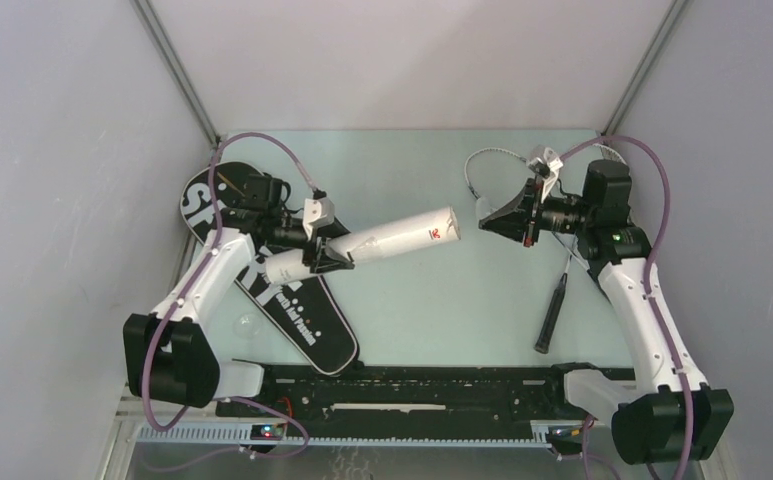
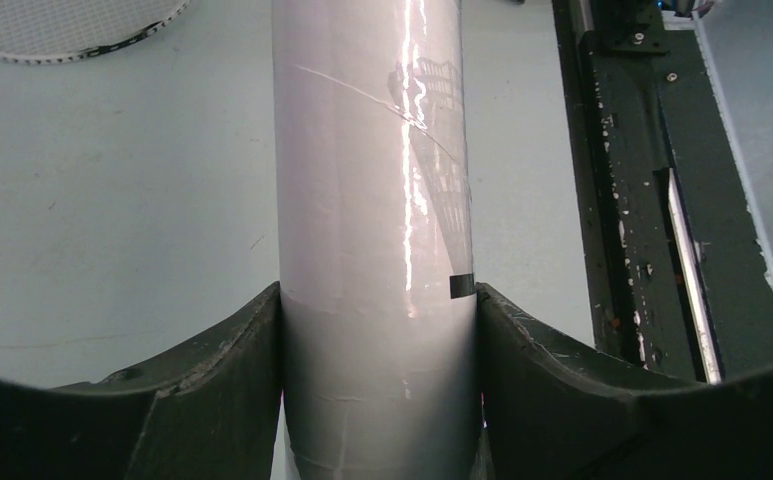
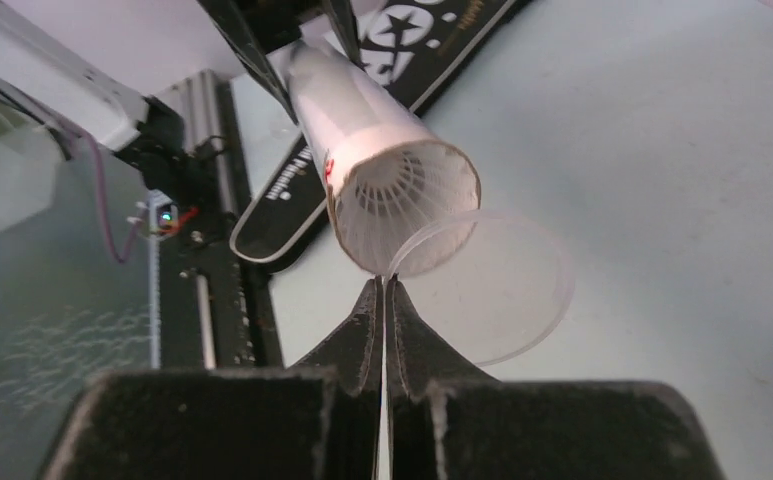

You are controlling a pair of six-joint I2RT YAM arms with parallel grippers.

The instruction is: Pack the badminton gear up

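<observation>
My left gripper is shut around the white shuttlecock tube (image 2: pixel 372 150), its fingers on both sides. In the top view the tube (image 1: pixel 397 236) hangs tilted over the table, its far end toward my right arm. The right wrist view looks into the tube's uncovered mouth (image 3: pixel 402 205), with shuttlecock skirts inside. My right gripper is shut, its fingertips pinching the rim of a clear round lid (image 3: pixel 492 335). This lid faces the mouth and overlaps its lower edge in that view; whether they touch I cannot tell.
A black racket bag (image 1: pixel 302 315) with white lettering lies under the left arm. Two rackets lie at the right, partly hidden by my right arm; one racket head (image 1: pixel 489 150) and one handle (image 1: pixel 552 315) show. Another clear disc (image 1: pixel 247 326) rests at the left. The table's middle (image 1: pixel 402 320) is free.
</observation>
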